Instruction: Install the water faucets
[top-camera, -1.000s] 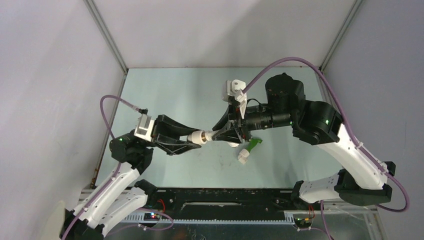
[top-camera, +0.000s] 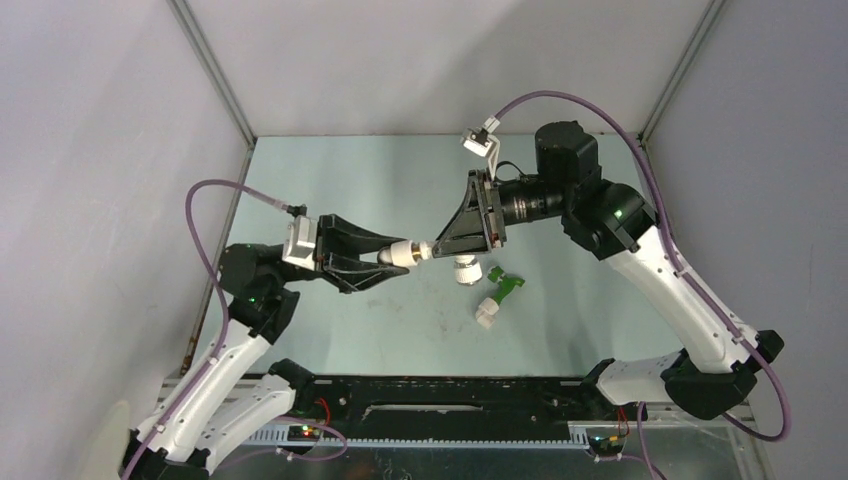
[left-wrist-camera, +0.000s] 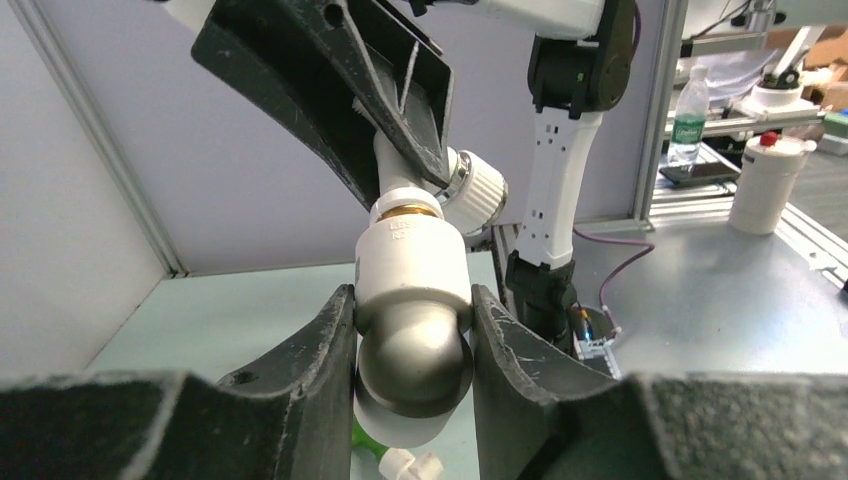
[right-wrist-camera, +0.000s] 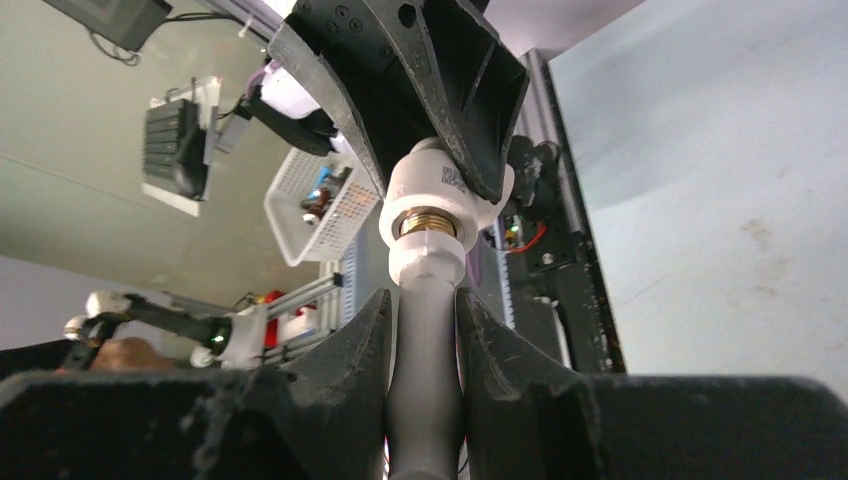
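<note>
My left gripper (top-camera: 402, 255) is shut on a white fitting (left-wrist-camera: 410, 262), whose rounded grey end sits between the fingers. A faucet's pale stem (right-wrist-camera: 427, 330) meets this fitting end to end, in line with it. A band of brass thread (right-wrist-camera: 427, 222) shows at the joint. My right gripper (top-camera: 438, 250) has its fingers (right-wrist-camera: 505, 350) close around the stem; whether they press on it cannot be told. The faucet's white knurled nut (top-camera: 467, 269) sticks out below the right gripper. Both parts are held above the table.
A green part (top-camera: 508, 286) with a white ribbed nut (top-camera: 486, 313) lies on the pale table (top-camera: 400, 330), below and right of the held parts. The tabletop is otherwise clear. White walls border it at the back and sides.
The right wrist has turned and its arm shifted towards the back. Both grippers and the joined parts have moved slightly up in the top view, and more of the knurled nut shows.
</note>
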